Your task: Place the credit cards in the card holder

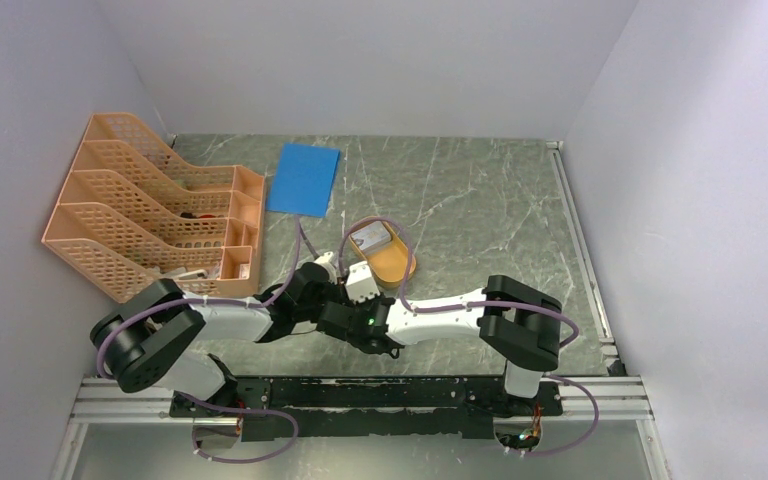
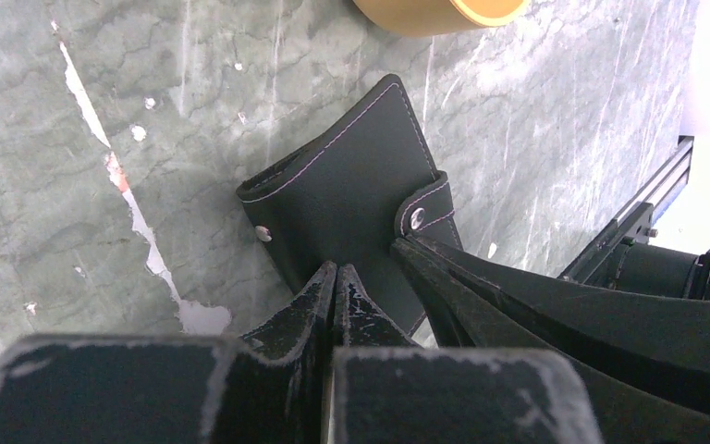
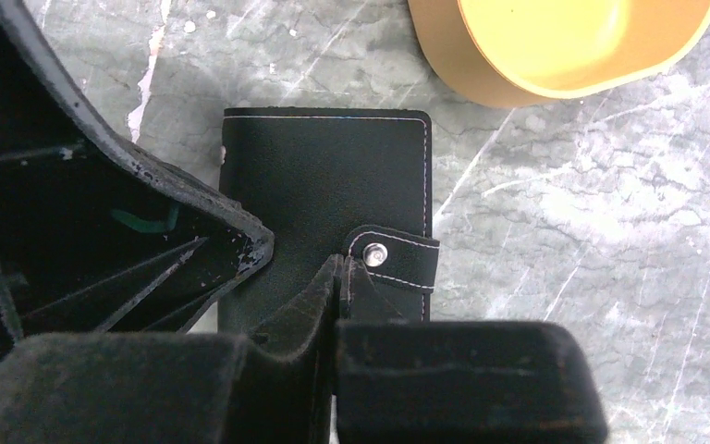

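Observation:
The black card holder [image 3: 324, 176] lies closed and flat on the table in both wrist views, its lower part hidden by the grippers. Its snap strap [image 3: 416, 259] with a silver button [image 3: 375, 254] is at the right edge. My right gripper is shut with bare tips touching each other. They are just left of the strap's rounded end, and the strap is outside them. My left gripper is also shut, nothing visible between its tips, low over the holder. No credit cards are identifiable.
A yellow container [image 1: 393, 263] with a grey-white item [image 1: 371, 237] inside stands just beyond the holder. An orange organizer [image 1: 250, 187] fills the left side, with a blue sheet [image 1: 304, 180] beside it. The table's right side is clear. Both arms crowd together at the holder.

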